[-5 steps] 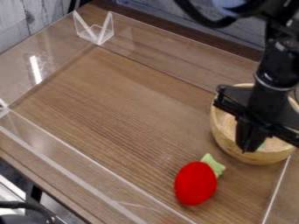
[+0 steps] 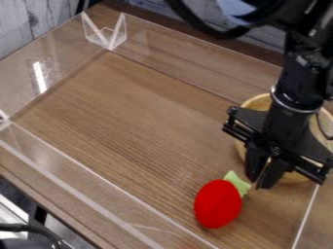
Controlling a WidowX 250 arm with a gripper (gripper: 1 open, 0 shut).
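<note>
A red oval object (image 2: 217, 206) with a pale green top (image 2: 237, 182) lies on the wooden table at the lower right. My gripper (image 2: 263, 173) hangs just above and right of the green top, its black body covering much of a wooden bowl (image 2: 301, 104) behind it. The fingers hold nothing.
The wooden table (image 2: 111, 126) is largely clear at the centre and left. A white wire-like item (image 2: 107, 31) stands at the upper left. A dark cable-like part shows at the lower left corner.
My gripper has moved forward and slightly left, down toward the green top of the red object, and now covers more of the bowl.
</note>
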